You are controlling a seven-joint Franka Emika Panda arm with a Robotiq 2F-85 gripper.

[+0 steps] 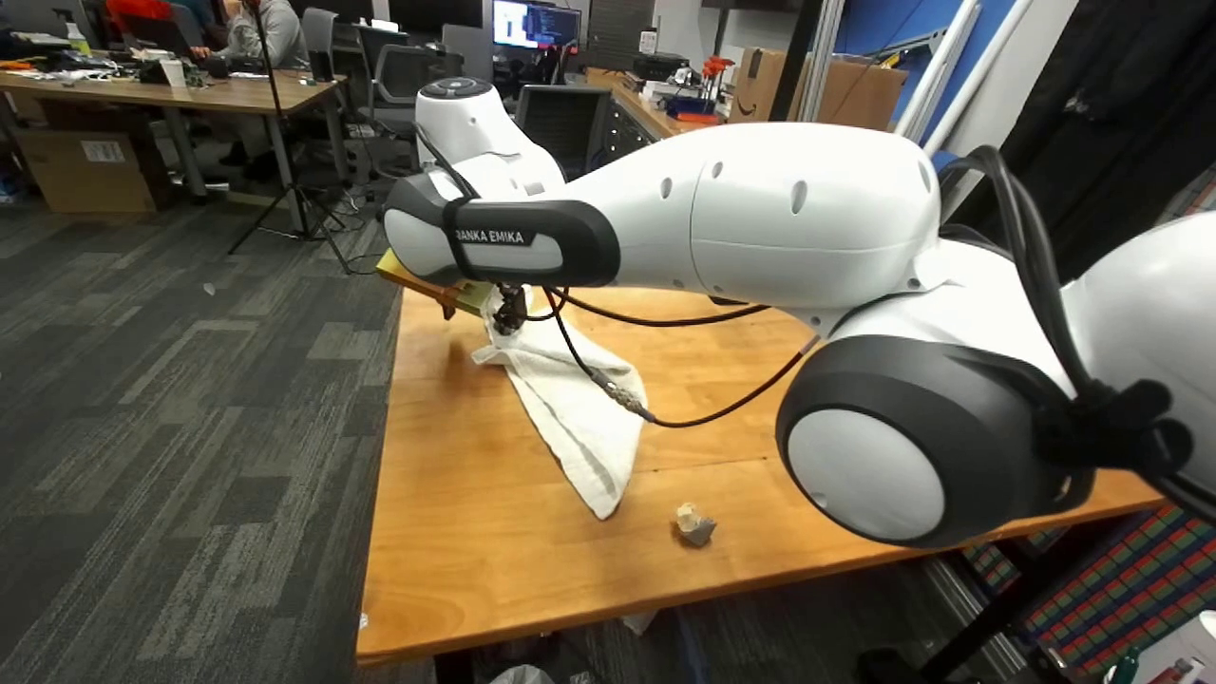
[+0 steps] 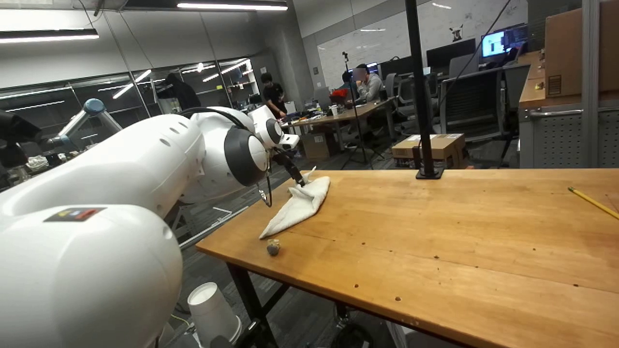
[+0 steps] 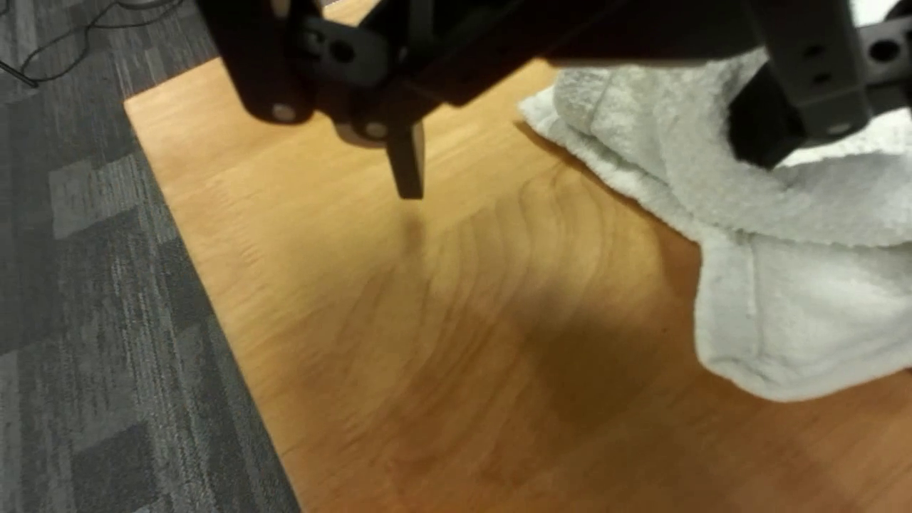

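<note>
A white cloth [image 1: 576, 393] lies bunched and folded on the wooden table, its long pointed end towards the near edge in exterior view 1. My gripper is open over the table. One of its black fingers [image 3: 765, 124] presses into or rests against the cloth's folds at the right of the wrist view; the other finger [image 3: 408, 167] hangs over bare wood. No cloth lies pinched between them. In exterior view 2 the white cloth [image 2: 304, 203] shows a raised fold by the finger. The forearm hides part of the gripper in exterior view 1.
A small crumpled grey and beige object [image 1: 694, 525] sits near the table's front edge, apart from the cloth. On the far right of exterior view 2 lies a yellow pencil [image 2: 593, 203]. A black post [image 2: 427, 116] stands at the table's back edge. Much of the tabletop is clear.
</note>
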